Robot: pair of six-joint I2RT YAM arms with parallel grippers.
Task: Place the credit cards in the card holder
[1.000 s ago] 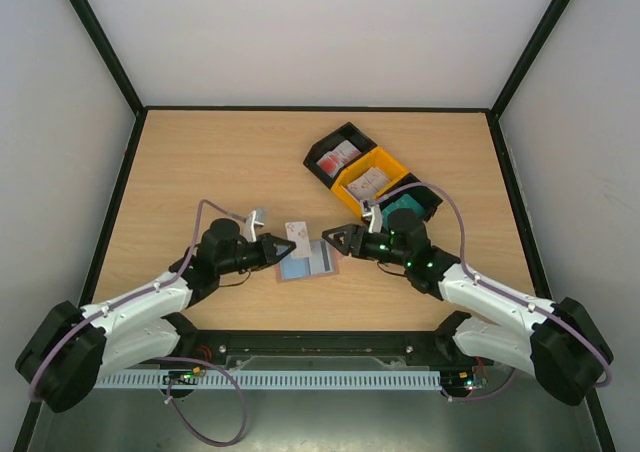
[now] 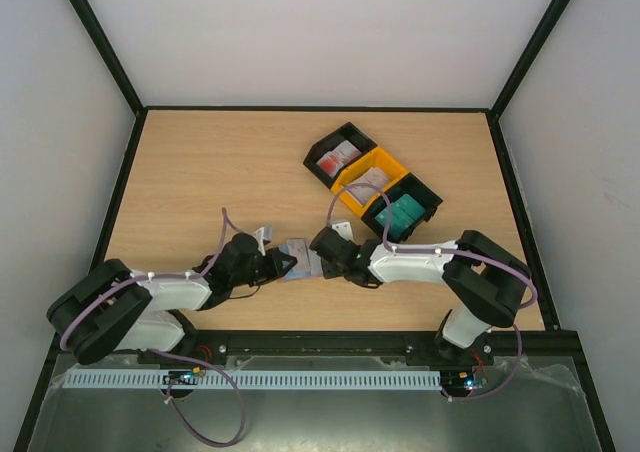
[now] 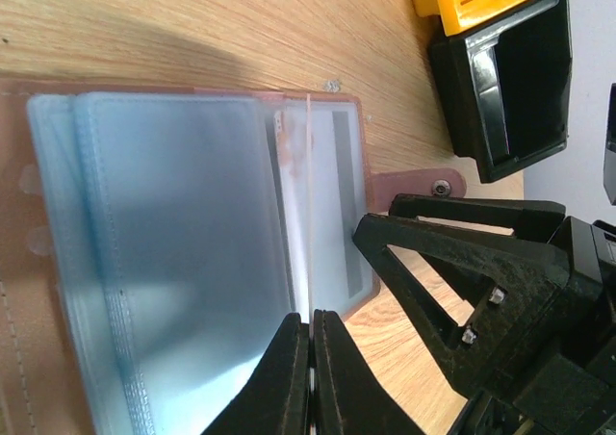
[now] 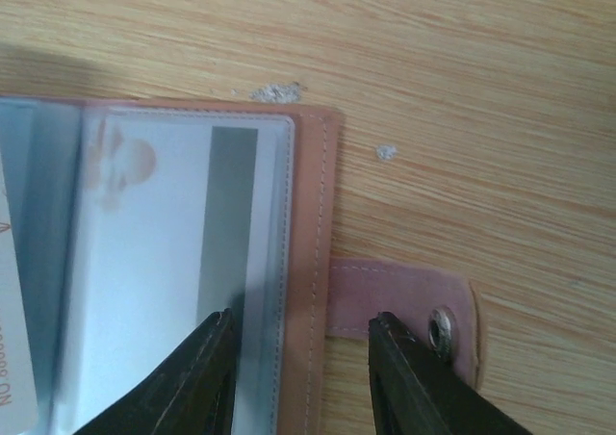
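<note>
The open card holder [image 3: 197, 233] lies flat, with clear bluish sleeves, a brown-pink border and a snap tab [image 4: 399, 300] at its right. My left gripper is shut on a thin white card [image 3: 309, 194], seen edge-on and standing over the right-hand sleeve; whether its edge is inside cannot be told. The same card [image 4: 13, 329] shows at the left in the right wrist view. My right gripper is part open above the holder's right border, one finger over the clear sleeve [image 4: 144, 252], the other by the tab. From above, the arms partly cover the holder [image 2: 298, 256].
Behind the right arm, three joined boxes run diagonally: a black box [image 2: 314, 165] with red-white cards, a yellow box [image 2: 386, 162] with pale cards and a black box [image 2: 428, 194] with green ones. Both grippers are close together; the table's left and back left are clear.
The right gripper has moved left and down to the holder's right side. My left gripper has moved down with the card, which is now closer to the holder.
</note>
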